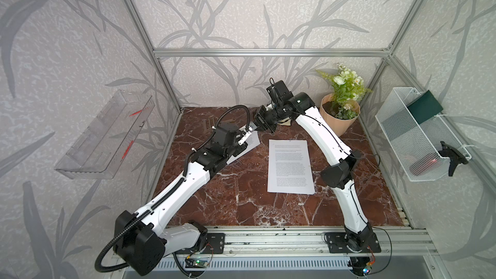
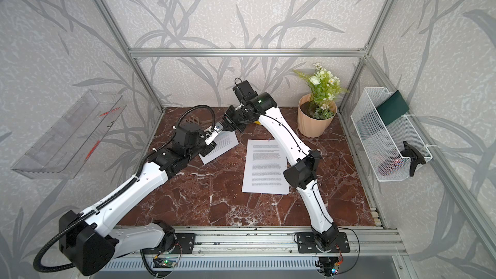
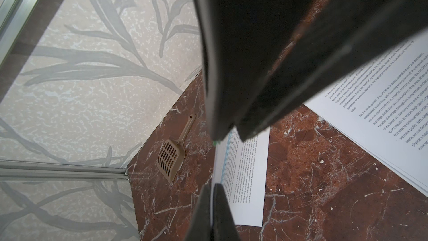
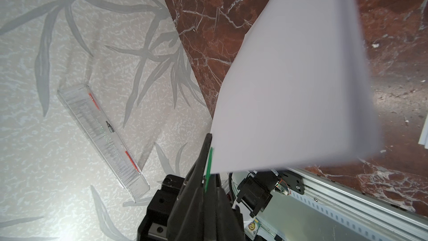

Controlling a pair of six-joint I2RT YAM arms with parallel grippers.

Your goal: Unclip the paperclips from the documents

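One printed document (image 1: 251, 143) is held up between the arms at the back left; its white side (image 4: 285, 89) fills much of the right wrist view. My left gripper is shut on this document, whose edge runs between the fingers. Along its corner sits a green paperclip, also glimpsed as a speck in the left wrist view. My right gripper is shut right at the clip's lower end; whether the clip is pinched is hard to tell. A second document (image 1: 291, 168) lies flat on the table, with no clip visible on it.
A slotted brown scoop (image 3: 174, 154) lies near the back wall. The potted plant (image 1: 341, 111) stands at the back right. A clear bin (image 1: 106, 134) hangs on the left, a white wire basket (image 1: 418, 134) on the right. Free tabletop (image 1: 232, 201) spreads at the front left.
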